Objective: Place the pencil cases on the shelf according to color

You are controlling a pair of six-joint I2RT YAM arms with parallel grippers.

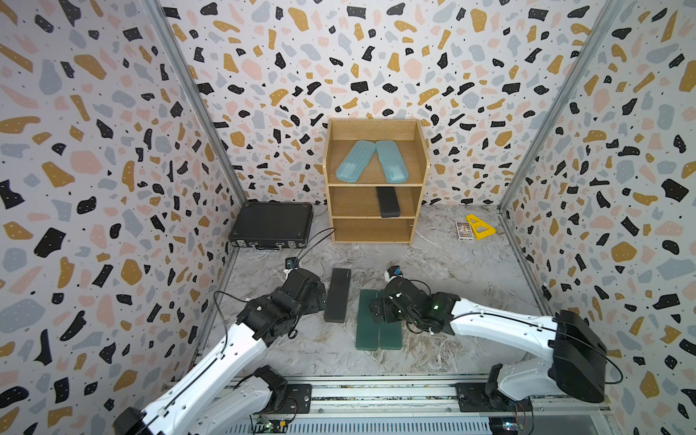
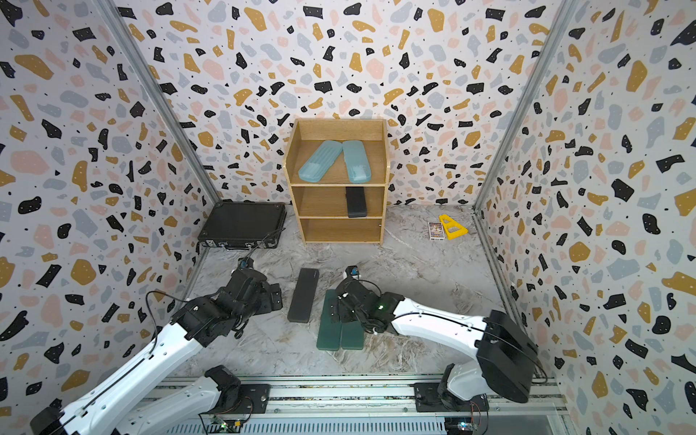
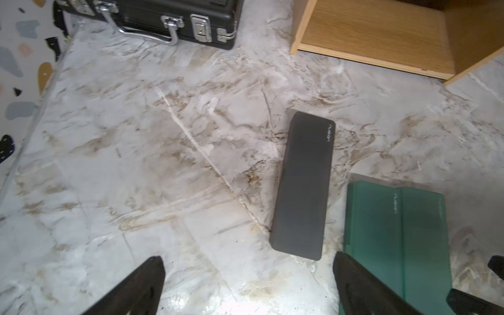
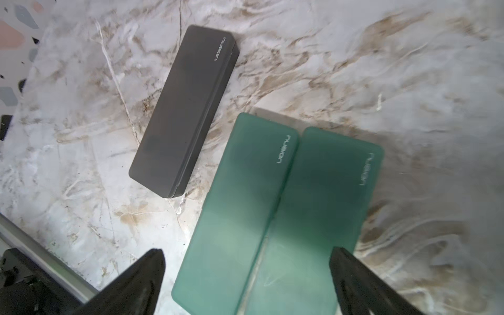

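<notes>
A dark grey pencil case lies on the marble table, left of two green cases, lying side by side. A wooden shelf unit holds two light blue cases on top and a black one in the middle; its bottom level is empty. My left gripper stands open left of the grey case, nothing between its fingers. My right gripper hangs open over the green cases, also empty.
A black briefcase stands back left; a yellow object and a card pack lie back right. Table space is clear before the shelf and at the sides.
</notes>
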